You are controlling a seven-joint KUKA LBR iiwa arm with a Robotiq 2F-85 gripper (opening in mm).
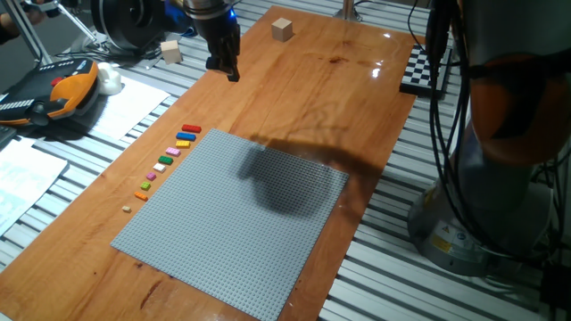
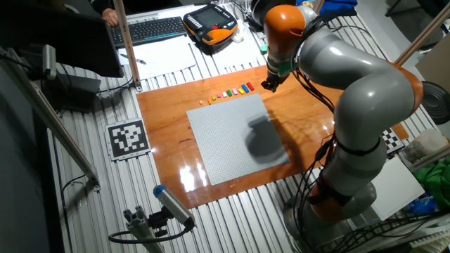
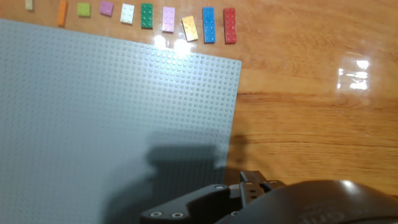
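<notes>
A grey studded baseplate (image 1: pixel 205 214) lies flat on the wooden table, bare apart from the arm's dark shadow. Along its edge runs a row of small bricks, among them a red brick (image 3: pixel 230 25), a blue brick (image 3: pixel 209 25), a yellow-orange brick (image 3: pixel 189 28), a green brick (image 3: pixel 147 15) and a white brick (image 3: pixel 127 14). Pink, lime, orange and beige ones continue the row. My gripper (image 1: pixel 234 75) hangs in the air past the red end of the row, clear of bricks and plate. No brick shows at its fingertips; how far its fingers are apart is unclear.
Two wooden cubes stand toward the back, one cube (image 1: pixel 282 30) on the table and another cube (image 1: pixel 170 52) near its left edge. An orange-black teach pendant (image 2: pixel 210 26) lies beyond the table. The tabletop (image 1: pixel 312 98) behind the plate is mostly free.
</notes>
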